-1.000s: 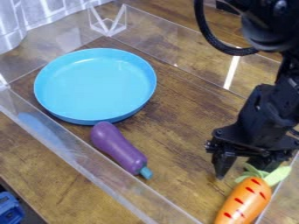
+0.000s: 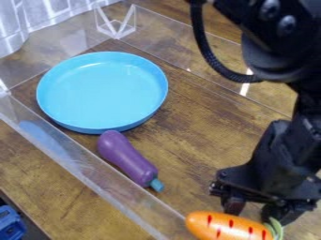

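My black gripper (image 2: 251, 197) is low at the bottom right, right above an orange toy carrot (image 2: 223, 228) with dark stripes and a green top that is mostly hidden behind the gripper. Whether the fingers hold the carrot or stand open is unclear. A purple toy eggplant (image 2: 123, 157) lies left of the gripper, and a light blue plate (image 2: 103, 91) rests at the upper left.
A clear plastic barrier (image 2: 67, 159) runs diagonally along the left and lower edge. The wooden surface (image 2: 189, 131) between plate and gripper is clear. A blue object (image 2: 7, 225) sits at the lower left corner.
My gripper has moved down toward the bottom of the view. The carrot has turned from upright-diagonal to more sideways and shifted left, its top now largely covered.
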